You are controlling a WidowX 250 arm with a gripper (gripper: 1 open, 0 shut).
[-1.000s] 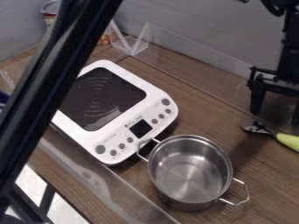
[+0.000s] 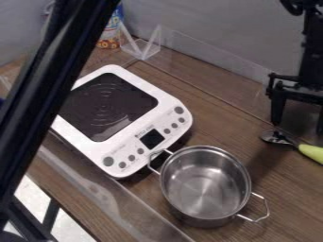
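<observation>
A black robot arm hangs at the right edge, its gripper (image 2: 288,91) low over the wooden table, near the back wall. Whether its fingers are open or shut is hard to make out. Below it lies a tool with a yellow-green handle (image 2: 312,151) and a metal head (image 2: 277,137). An empty steel pot (image 2: 205,184) with two side handles stands in the front middle. A white induction cooktop (image 2: 121,119) with a black plate sits to the left, behind the pot.
A clear barrier (image 2: 124,208) runs along the front left, and another dark robot arm crosses the left side. Small containers (image 2: 109,36) stand at the back left. Bare wood (image 2: 228,118) lies between cooktop and gripper.
</observation>
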